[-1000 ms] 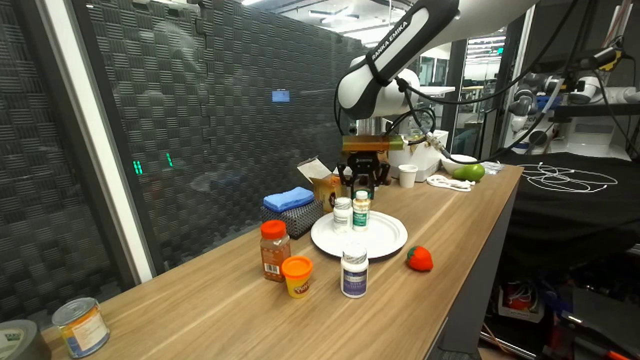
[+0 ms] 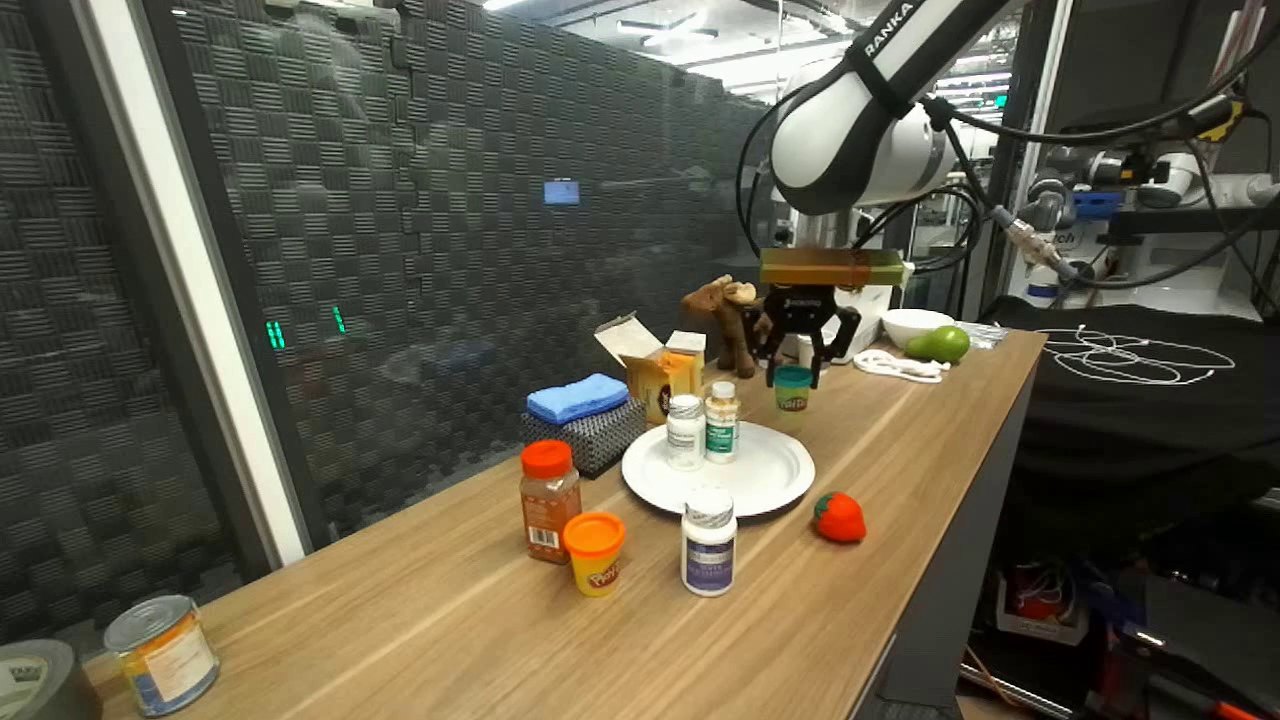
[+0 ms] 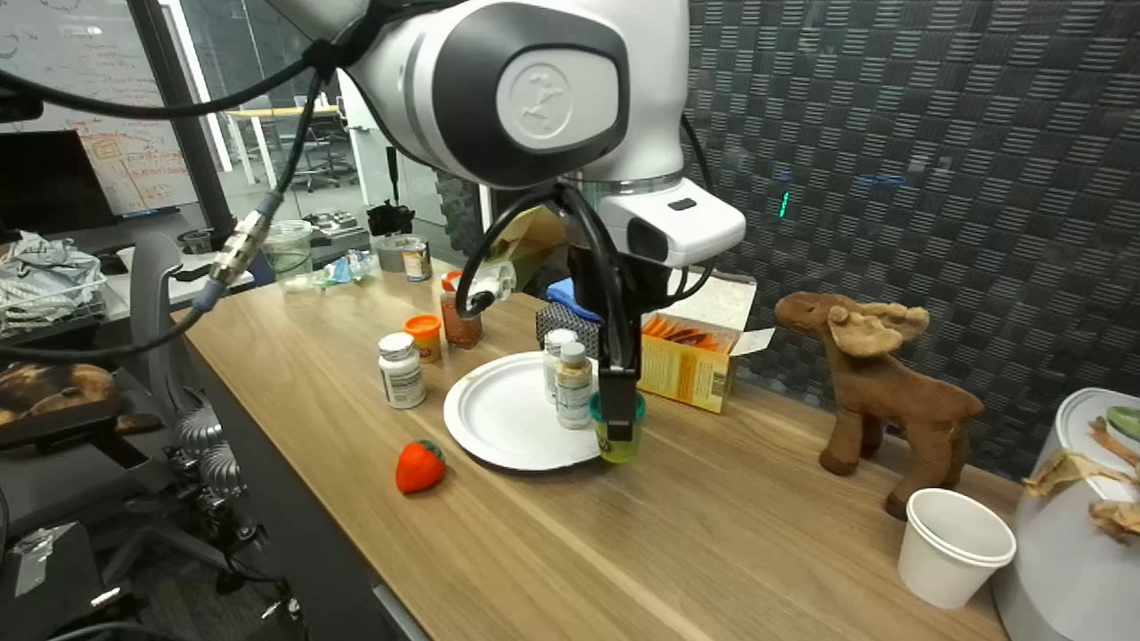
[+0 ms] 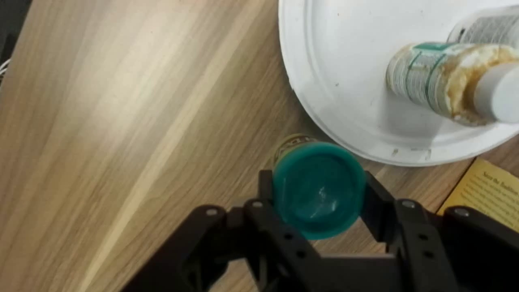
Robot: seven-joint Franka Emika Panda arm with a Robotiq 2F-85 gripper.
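Note:
My gripper is shut on a small tub with a teal-green lid [image 4: 318, 187], one finger on either side of the lid. In exterior view 1 this green-lidded tub [image 2: 792, 391] is upright between the fingertips, beyond the right side of the white plate [image 2: 768, 482]. From exterior view 2, a black finger covers part of the tub [image 3: 622, 445], whose lower body looks yellow-green. Seen from the wrist, the tub is just outside the plate's rim [image 4: 311, 109]. Whether its base touches the table I cannot tell.
Two pill bottles, one with a green label [image 2: 721, 426], stand on the plate. Nearby are a toy strawberry [image 2: 839, 517], a purple-labelled bottle [image 2: 709, 550], an orange-lidded tub [image 2: 595, 556] and an open yellow box [image 3: 684, 369]. Bare table [image 3: 695, 534] lies toward the paper cups [image 3: 954, 550].
In exterior view 1, the arm and gripper have moved right, from behind the bottles on the plate to clear of them. The green-lidded tub, mostly hidden before, now shows between the fingers.

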